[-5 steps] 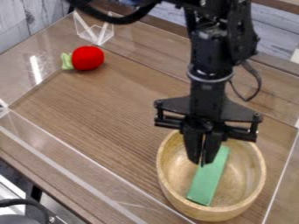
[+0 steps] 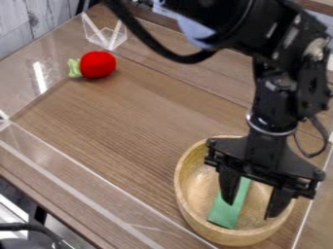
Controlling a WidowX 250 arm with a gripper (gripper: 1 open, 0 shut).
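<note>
My black gripper point(image 2: 256, 177) is open over a tan bowl point(image 2: 204, 198) at the lower right of the camera view, its fingers pointing down at or into the bowl. A green oblong object point(image 2: 227, 206) lies inside the bowl, partly hidden by the gripper.
A red round object point(image 2: 97, 64) with a green part sits on the wooden table point(image 2: 104, 136) at the upper left, near a clear wire-like or plastic item behind it. The table's middle is clear. Dark cables run at the lower left corner.
The arm has moved toward the near right, and the gripper has come down over the bowl. The green object appears not to have shifted within the bowl.
</note>
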